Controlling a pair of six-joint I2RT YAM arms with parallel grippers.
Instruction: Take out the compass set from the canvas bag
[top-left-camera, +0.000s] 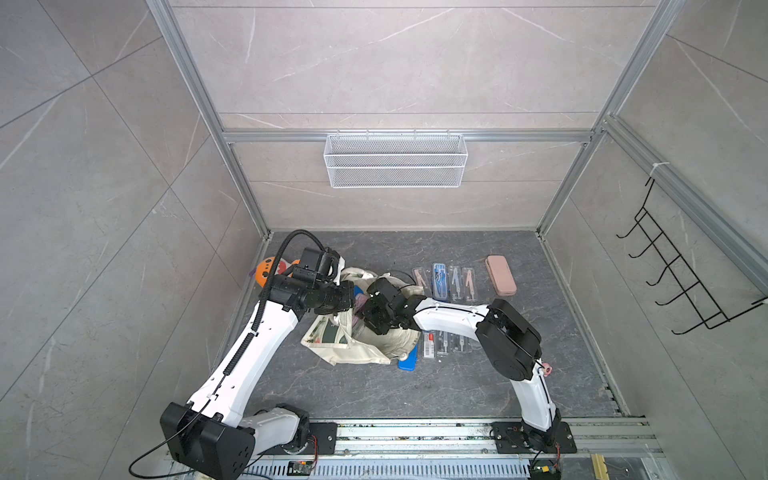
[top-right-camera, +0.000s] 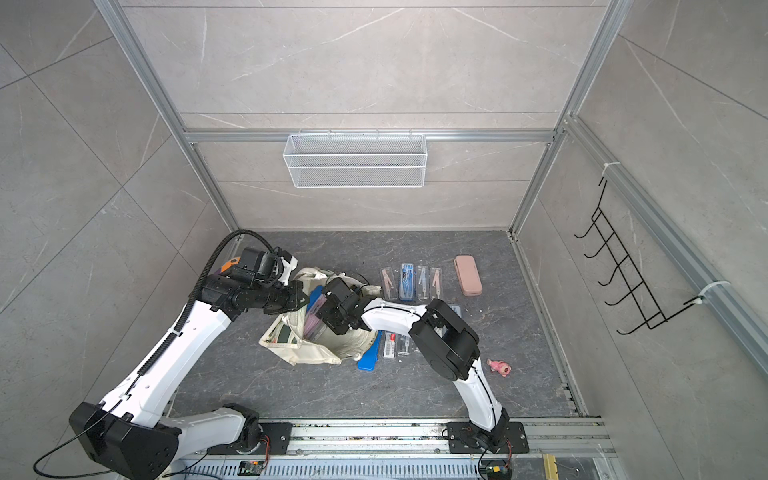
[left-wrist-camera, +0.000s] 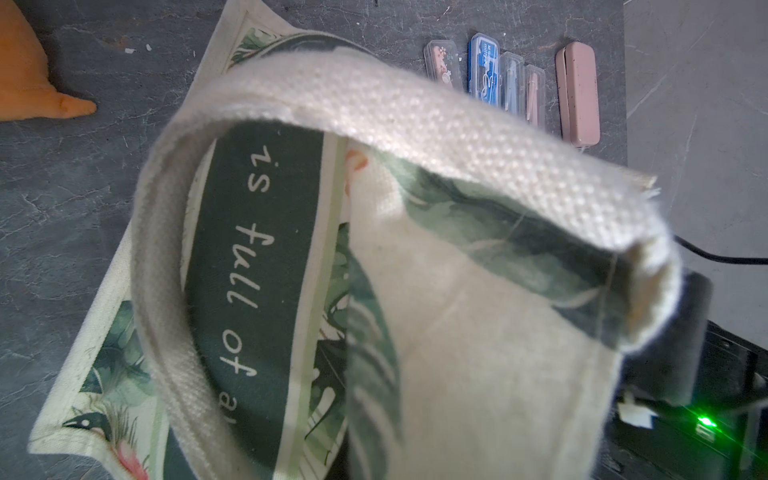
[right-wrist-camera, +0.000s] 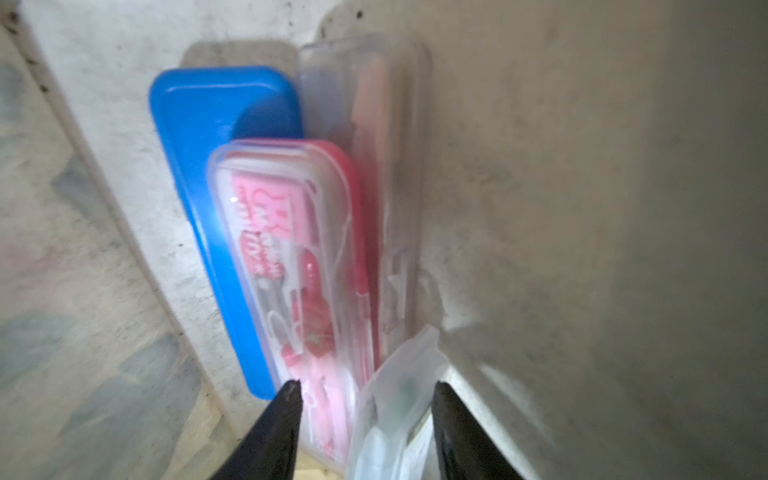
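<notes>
The cream canvas bag (top-left-camera: 352, 352) lies between my arms. My left gripper (top-left-camera: 344, 297) is at its left opening; the left wrist view shows the strap (left-wrist-camera: 480, 120) and printed fabric, the gripper taken as shut. My right gripper is inside the bag, part open over compass sets: a pink one (right-wrist-camera: 288, 264) lies on a blue one (right-wrist-camera: 184, 136), beside a clear case (right-wrist-camera: 400, 160). A translucent plastic piece (right-wrist-camera: 396, 400) shows between its fingers; whether it is gripped is unclear.
Pencil cases and compass sets lie right of the bag, with a pink case (top-left-camera: 500, 274) at back right. An orange toy (left-wrist-camera: 24, 64) sits left. A small pink toy (top-right-camera: 497, 366) is at front right. A wire basket (top-left-camera: 395, 160) hangs on the back wall.
</notes>
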